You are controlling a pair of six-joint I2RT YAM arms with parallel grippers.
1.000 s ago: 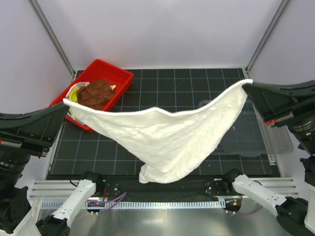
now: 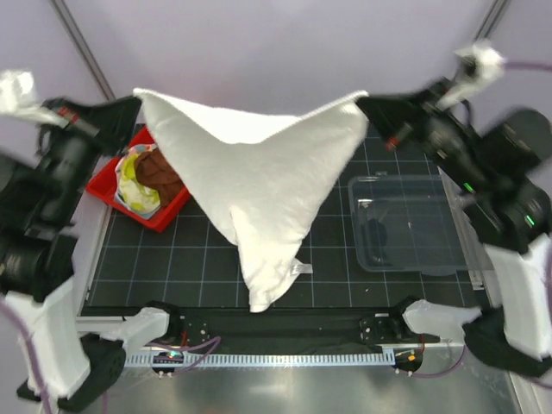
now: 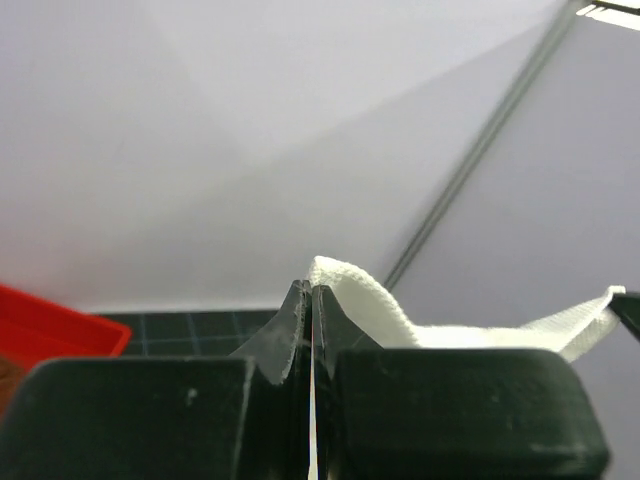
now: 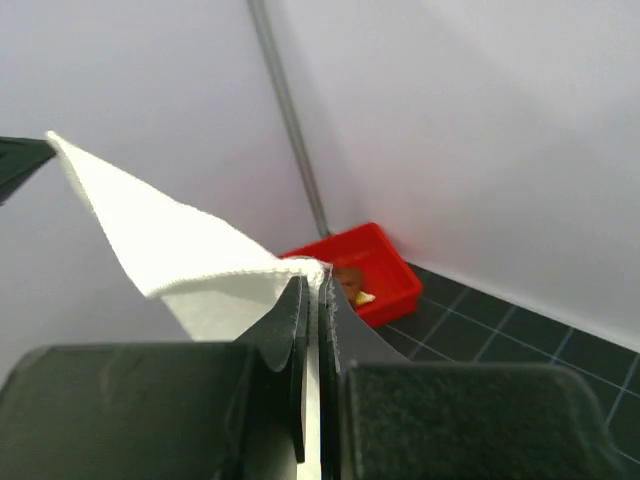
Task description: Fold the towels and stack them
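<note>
A white towel (image 2: 259,190) hangs between my two raised grippers, its top edge sagging in the middle and its lower end bunched toward the front of the tiled table. My left gripper (image 2: 134,101) is shut on one top corner; in the left wrist view the cloth rises from between the fingertips. My right gripper (image 2: 363,107) is shut on the other top corner, also seen pinched in the right wrist view. A red bin (image 2: 159,216) at the left holds a brown cloth (image 2: 157,172) and a yellow patterned cloth (image 2: 129,183).
A clear plastic tub (image 2: 405,224) sits at the right of the dark tiled table. White walls surround the back and sides. The table's middle lies under the hanging towel.
Both grippers, holding the towel, came closer together and moved back.
</note>
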